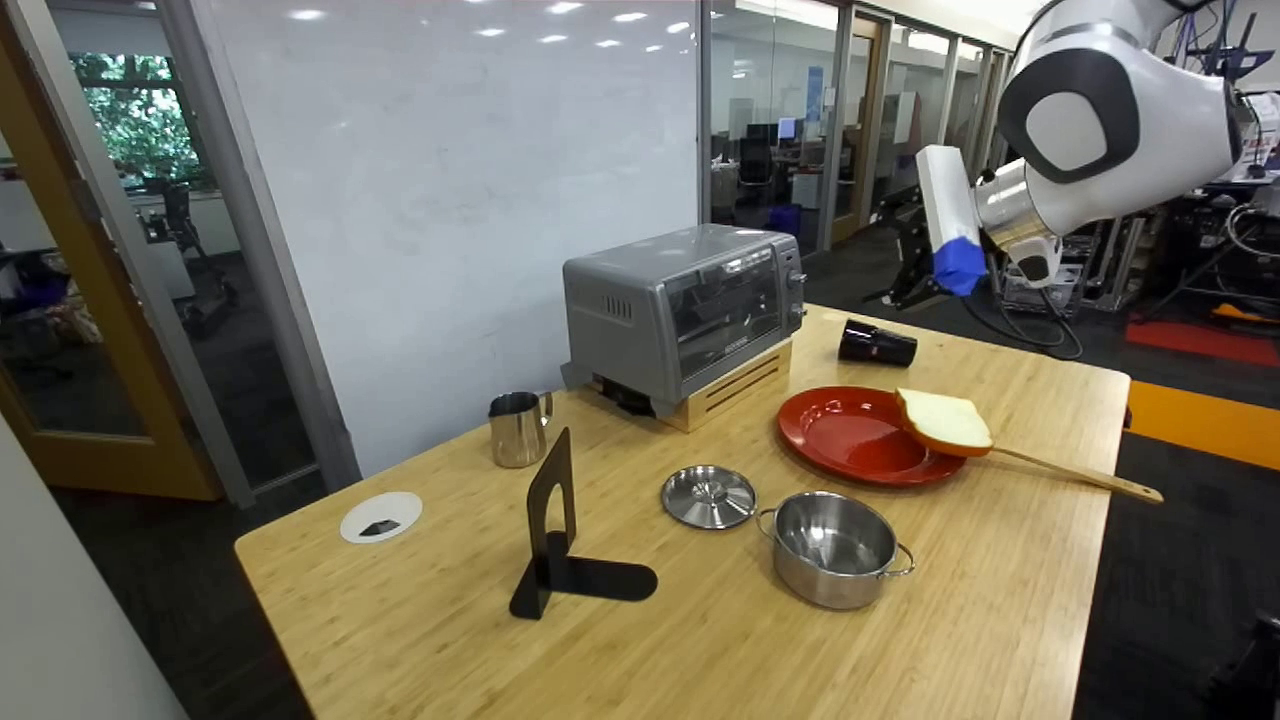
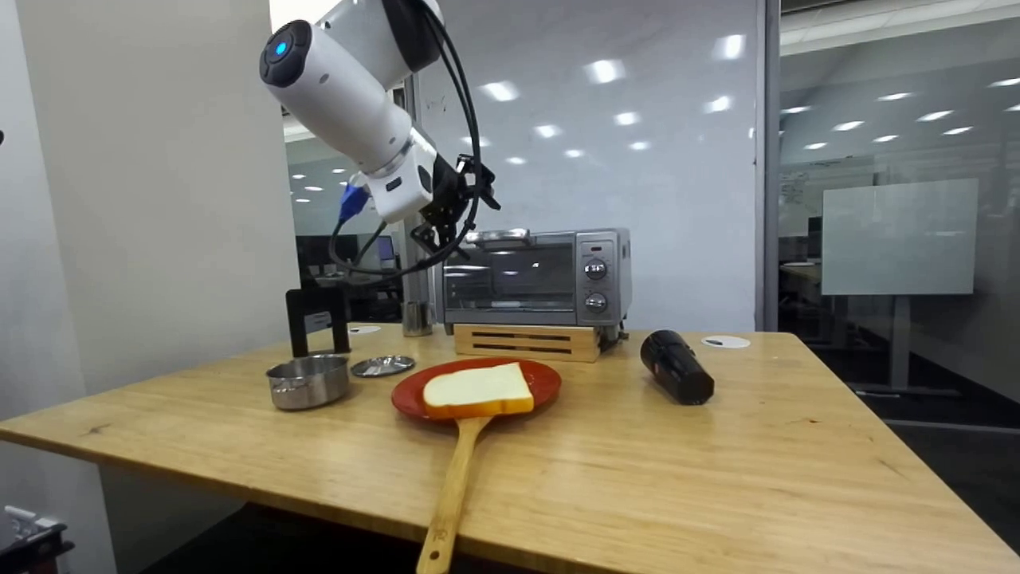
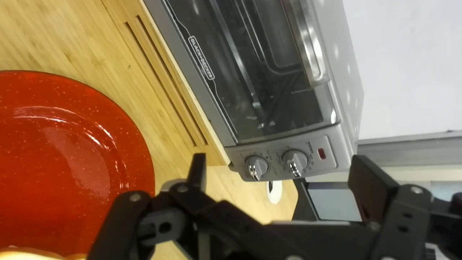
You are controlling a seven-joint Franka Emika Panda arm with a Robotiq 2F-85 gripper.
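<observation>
Wide open and empty, my gripper hangs above the table in front of the toaster oven [image 3: 268, 86]. In exterior view 2 the gripper [image 2: 468, 210] is high, near the oven's upper left. A red plate [image 1: 840, 432] lies on the table before the oven. Across the plate rests a slice of bread [image 2: 483, 387], with a wooden-handled tool [image 2: 454, 488] under it. The tool's handle reaches past the table's front edge. On its side near the oven lies a black cup [image 1: 877, 343]. The oven door is closed.
A steel pot [image 1: 834, 550], its lid [image 1: 708, 496], a black bookend [image 1: 554, 540] and a steel pitcher [image 1: 518, 430] stand on the table [image 1: 420, 636]. The oven sits on a wooden stand [image 2: 526, 341]. Clear table surface lies at the right in exterior view 2.
</observation>
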